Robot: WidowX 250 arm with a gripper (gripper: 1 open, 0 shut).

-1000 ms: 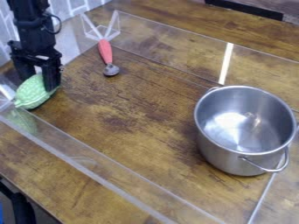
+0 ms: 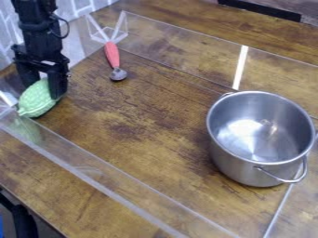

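The black gripper [image 2: 37,74] is low at the far left edge of the table, right over a light green oval object [image 2: 41,100], with its fingers at the object's upper part. Whether the fingers are closed on it is hard to tell, as they are dark and overlap it.
A red-handled scoop [image 2: 111,57] lies at the back, right of the gripper. A large steel pot [image 2: 259,139] stands on the right. Clear plastic edges border the wooden table [image 2: 143,144], whose middle is free.
The gripper and the green object have shifted very slightly to the right. The pot and scoop are unmoved.
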